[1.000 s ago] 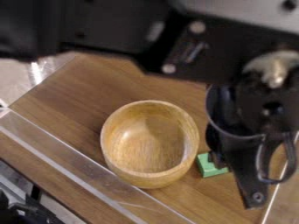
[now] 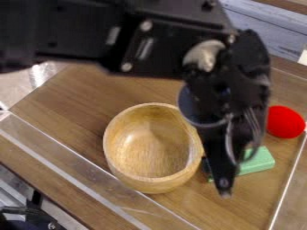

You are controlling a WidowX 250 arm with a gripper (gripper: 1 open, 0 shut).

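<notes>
My dark gripper (image 2: 225,162) reaches down from the top of the view, open, its fingertips at the right side of a light wooden bowl (image 2: 144,144), over a green block (image 2: 257,160). The block is partly hidden behind the fingers. The bowl looks empty. A red round object (image 2: 285,121) lies on the wooden surface at the right, beside the gripper.
The wooden table (image 2: 84,99) is clear to the left of the bowl. A transparent edge strip runs along the lower left, and another edge is at the right. A pale panel shows at the top right.
The gripper has shifted left toward the bowl and the block, uncovering more of the red object and the green block. The bowl has stayed in place.
</notes>
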